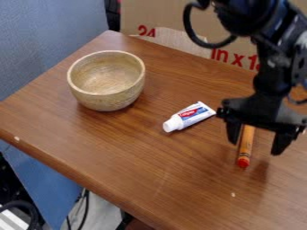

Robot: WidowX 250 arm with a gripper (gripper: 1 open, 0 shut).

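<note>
The black gripper [258,135] hangs low over an orange stick-like object [245,154], its two fingers standing apart on either side of that object's upper part. Whether they touch it is not clear. A white toothpaste tube [188,116] lies to the left of the gripper, and a beige bowl [107,81] sits at the back left.
The wooden table [108,153] is clear across its front and middle left. Its left edge drops off beside a blue padded surface [36,81]. A cardboard box [162,18] stands behind the table.
</note>
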